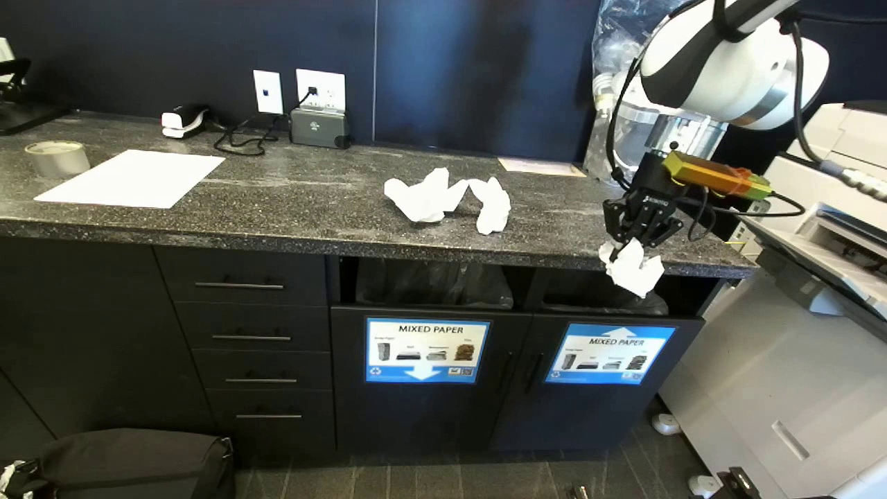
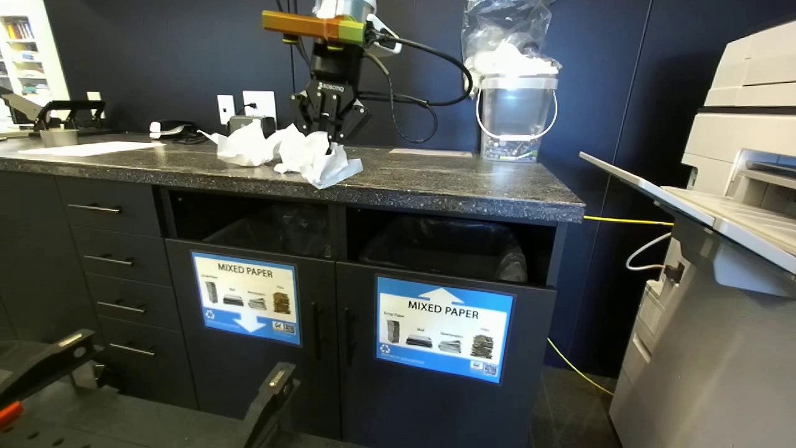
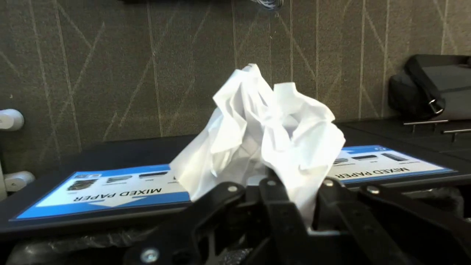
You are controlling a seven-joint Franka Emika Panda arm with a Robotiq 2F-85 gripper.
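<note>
My gripper [image 1: 620,247] is shut on a crumpled white paper [image 1: 634,270], which hangs at the counter's front edge, over the right-hand bin opening, in exterior view 1. In the wrist view the crumpled paper [image 3: 265,137] sticks out past my black fingers [image 3: 282,221] and hides part of their tips. Two more crumpled papers, a wider one [image 1: 424,196] and a narrower one [image 1: 492,206], rest close together on the counter [image 1: 332,199]. The right bin [image 2: 448,242] and left bin [image 2: 287,224] have dark liners and sit below the countertop, behind panels with "MIXED PAPER" signs.
A flat white sheet [image 1: 133,178] and a tape roll [image 1: 57,159] lie at the counter's left. Toward the back are a stapler [image 1: 183,121] and a grey power box [image 1: 320,127]. A clear bucket [image 2: 518,112] stands at the right rear, and a printer [image 1: 798,333] flanks the counter.
</note>
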